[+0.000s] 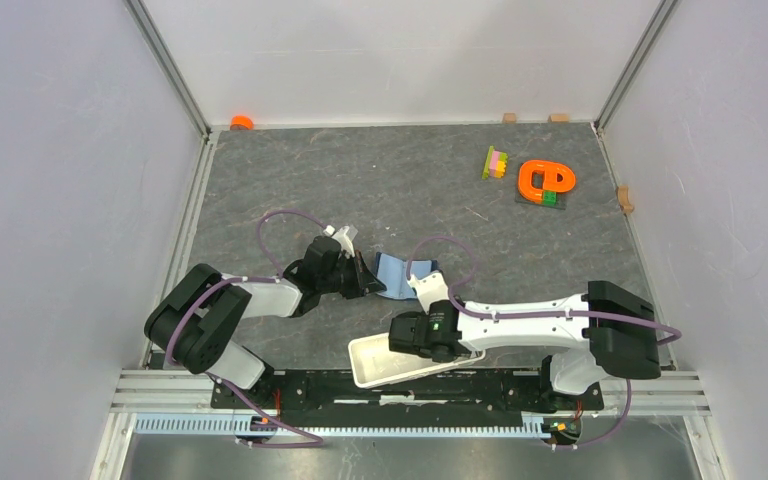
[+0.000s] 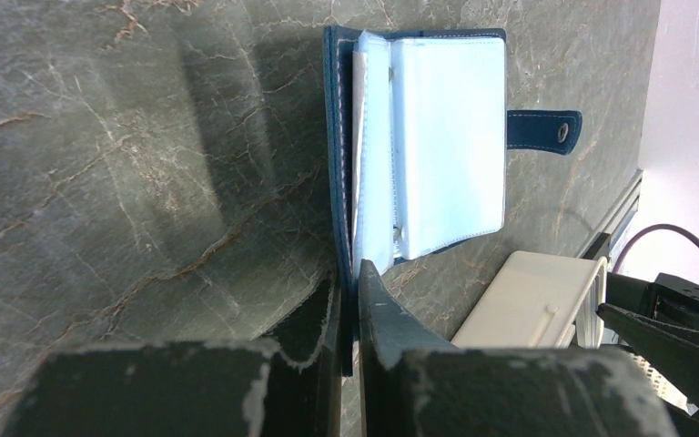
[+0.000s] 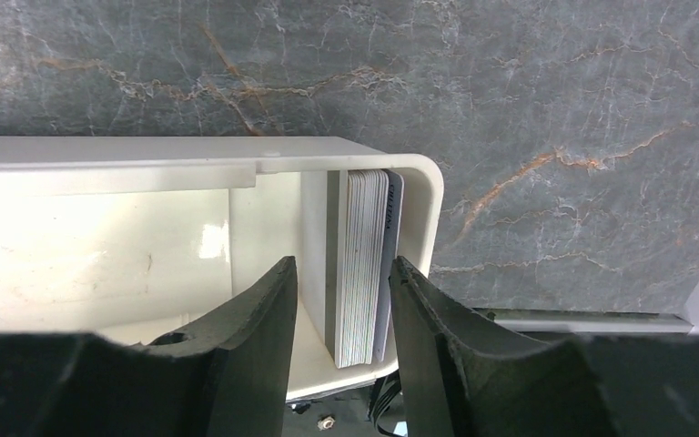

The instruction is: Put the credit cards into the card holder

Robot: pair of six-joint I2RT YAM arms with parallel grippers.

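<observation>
The card holder (image 2: 450, 146) lies spread on the table, navy outside with pale blue sleeves and a snap strap. My left gripper is shut on the navy edge of its cover. In the top view the holder (image 1: 400, 272) sits between the two arms. A stack of cards (image 3: 362, 273) stands on edge at one end of the cream tray (image 3: 419, 191), with a darker card on its outer side. The fingers (image 3: 278, 300) of my right gripper are apart, one on either side of the stack; whether they press on it cannot be made out.
The tray (image 1: 365, 370) stands at the table's front edge, partly under the right arm. Toy blocks (image 1: 495, 162) and an orange toy (image 1: 547, 178) lie at the back right. Open table stretches behind the holder.
</observation>
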